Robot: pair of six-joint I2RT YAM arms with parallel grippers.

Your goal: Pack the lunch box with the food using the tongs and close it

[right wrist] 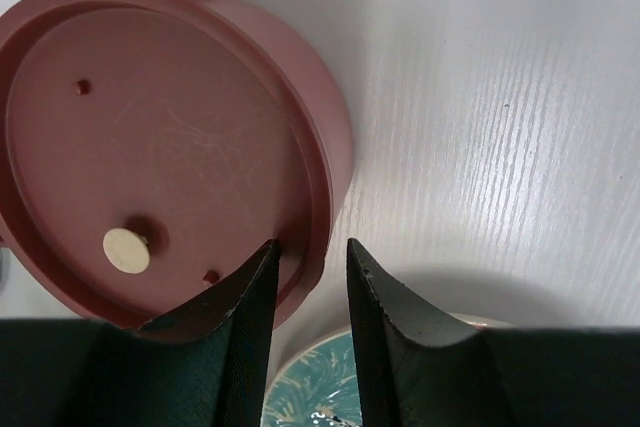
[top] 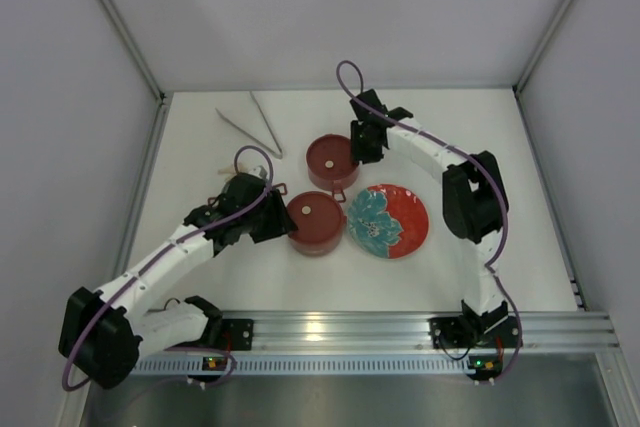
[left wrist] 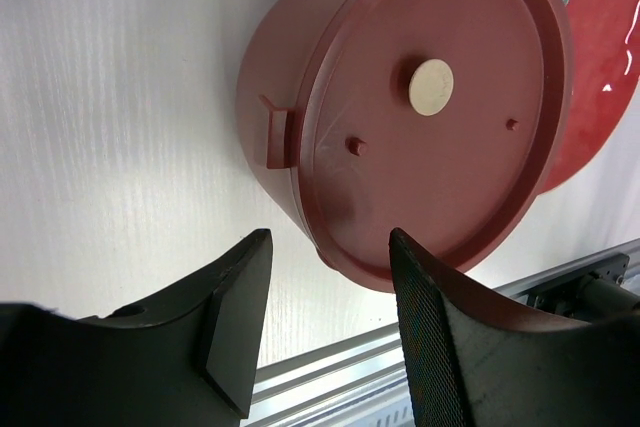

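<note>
Two round, dark red lidded boxes stand on the white table. The near box (top: 316,222) lies beside my left gripper (top: 290,229); in the left wrist view its lid (left wrist: 450,172) shows a pale round button, and a side tab faces the camera. My left gripper is open, nothing between its fingers, just short of the box's rim. The far box (top: 331,160) is by my right gripper (top: 362,161). In the right wrist view my right gripper is open, one fingertip (right wrist: 262,272) overlapping the far lid's edge (right wrist: 318,187), the other outside it. Contact cannot be told.
A red plate with a teal flower (top: 405,217) lies right of the near box, close to it. Grey tongs (top: 240,127) lie at the back left. A pot with red handles (top: 280,189) is partly hidden under my left arm. The table's right side is clear.
</note>
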